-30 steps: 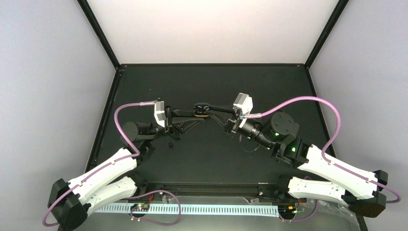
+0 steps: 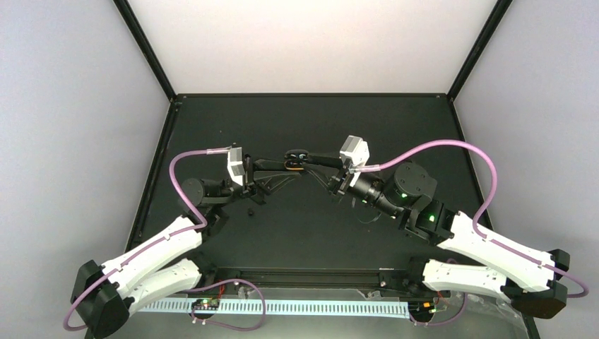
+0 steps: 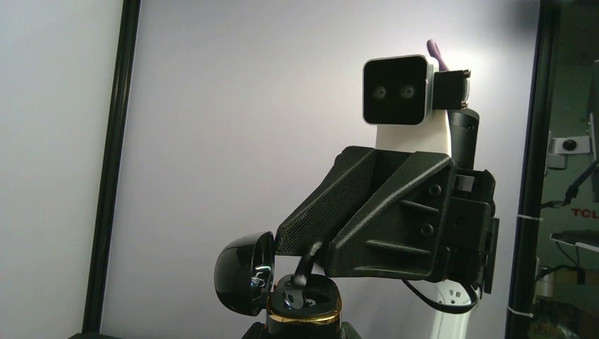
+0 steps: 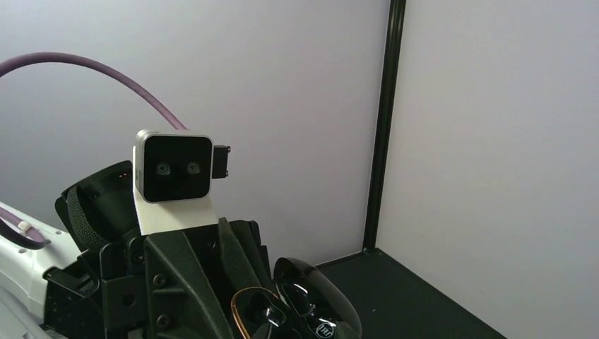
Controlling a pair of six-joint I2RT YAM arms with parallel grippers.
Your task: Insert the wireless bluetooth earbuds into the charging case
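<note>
My left gripper (image 2: 285, 170) is shut on the black, gold-rimmed charging case (image 3: 302, 326), held up in the air; only its fingertips show at the bottom of the left wrist view. The lid stands open, also visible in the right wrist view (image 4: 321, 300). Over the case is my right gripper, its fingers a little apart. A dark earbud (image 3: 304, 267) leans upright from the case, its upper end at the fingertips. Whether it touches them, or how deep it sits, I cannot tell. A glossy shape shows inside the case in the right wrist view.
Below both arms the black table (image 2: 304, 229) is mostly bare, with one small dark bit (image 2: 251, 212) left of the middle. A thin black loop (image 2: 367, 220) hangs under the right wrist. Pale walls stand around the table.
Both arms have barely moved in the top view. The case and the right fingertips stay together at almost the same spot.
</note>
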